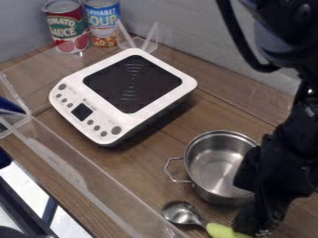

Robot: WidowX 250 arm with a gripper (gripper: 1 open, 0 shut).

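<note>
A steel pot (214, 165) with a wire side handle sits on the wooden counter at the lower right. My black gripper (261, 209) is low at the right edge, beside the pot's right side and over the green handle end of a metal ladle (184, 213); I cannot tell whether its fingers are open or shut, as they are dark and partly out of view.
A white induction cooktop (122, 93) lies at the centre left. A tomato sauce can (67, 28) and an alphabet soup can (103, 23) stand at the back. Clear plastic pieces line the left and front. Bare counter (236, 116) lies behind the pot.
</note>
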